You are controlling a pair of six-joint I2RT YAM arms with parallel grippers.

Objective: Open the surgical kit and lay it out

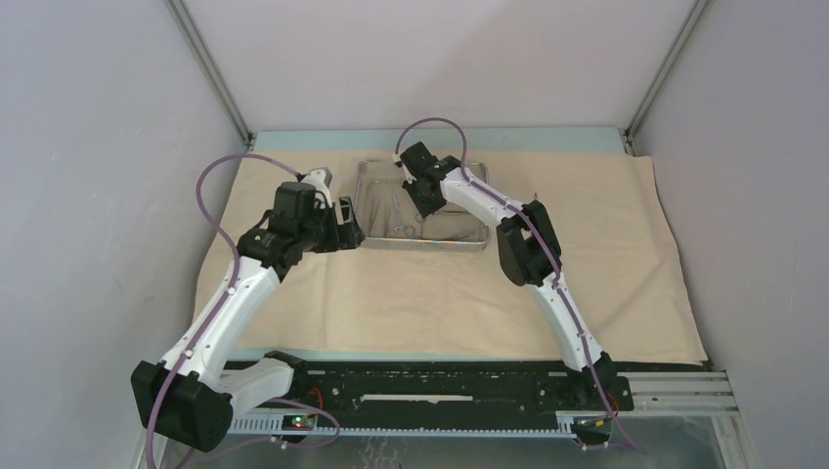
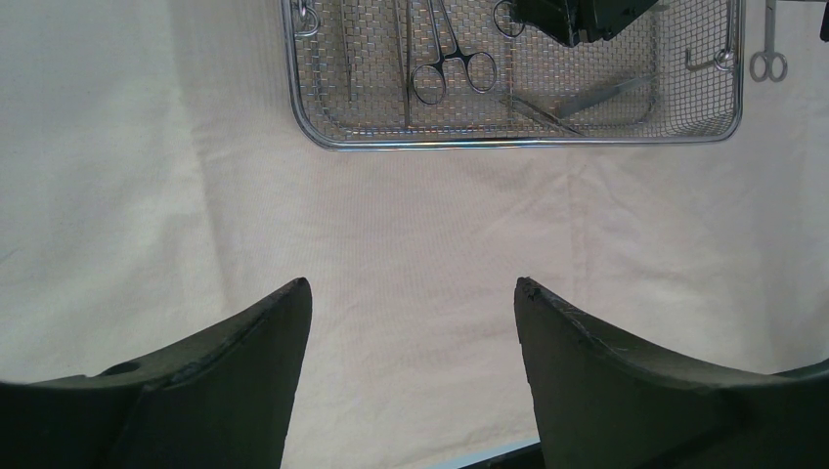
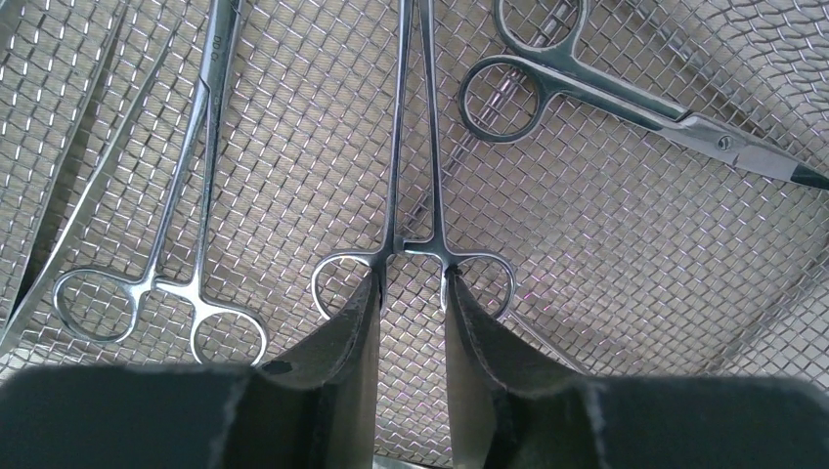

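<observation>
A wire mesh tray stands on the cloth, holding several steel instruments. In the right wrist view, a ring-handled clamp lies in the middle, with a second clamp to its left and scissors at upper right. My right gripper is down at the middle clamp's rings, its fingers apart, one by each ring's inner side. Whether they touch the rings I cannot tell. My left gripper stands open and empty above bare cloth, near the tray's front left corner.
Another ring-handled instrument lies on the cloth right of the tray. Long thin instruments lie along the tray's left side. The beige cloth is clear in front of the tray and broadly so to its right.
</observation>
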